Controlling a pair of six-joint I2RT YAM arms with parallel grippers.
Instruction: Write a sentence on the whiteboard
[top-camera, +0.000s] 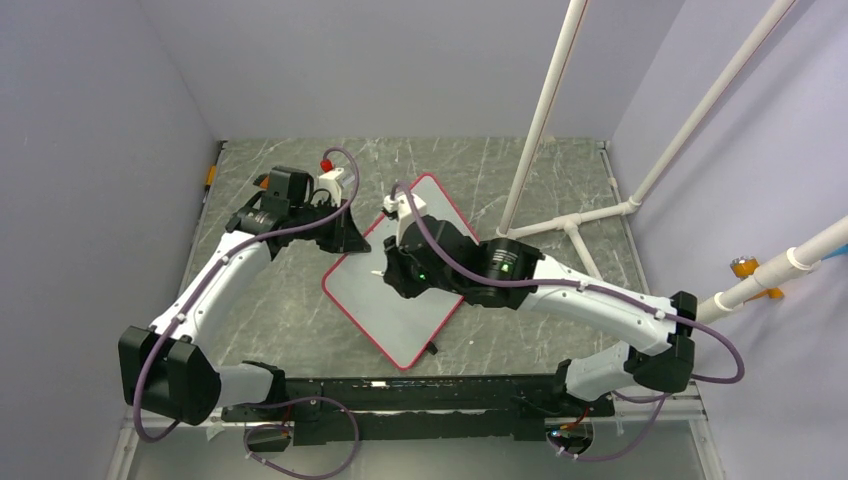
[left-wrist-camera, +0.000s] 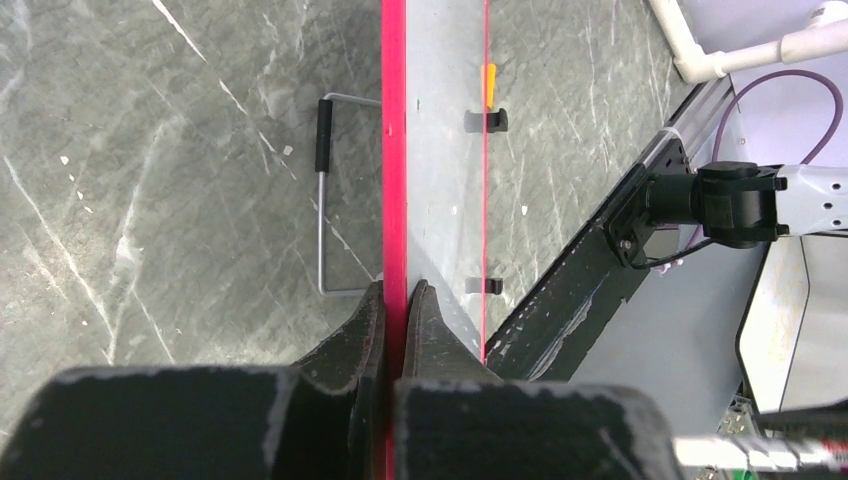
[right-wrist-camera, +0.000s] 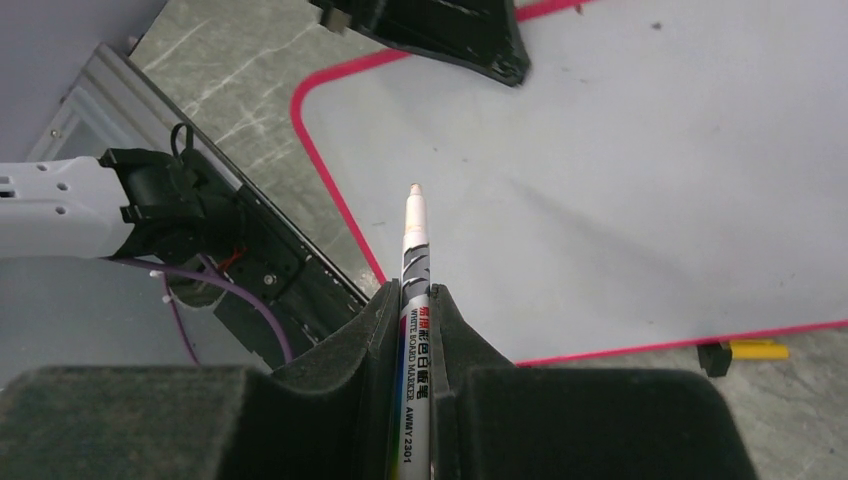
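The whiteboard (top-camera: 365, 300), white with a red rim, stands tilted on the marble floor. My left gripper (top-camera: 352, 243) is shut on its upper-left edge; the left wrist view shows the red rim (left-wrist-camera: 394, 150) running into the fingers. My right gripper (top-camera: 392, 272) is shut on a white marker (right-wrist-camera: 415, 380), labelled as a whiteboard marker, whose pale tip points over the board toward the left. In the right wrist view the board's surface (right-wrist-camera: 620, 180) below the marker shows no clear writing.
A wire stand (left-wrist-camera: 322, 220) shows behind the board. White pipes (top-camera: 540, 110) rise at the right, and walls surround the floor. A dark bar (top-camera: 420, 390) runs along the front edge.
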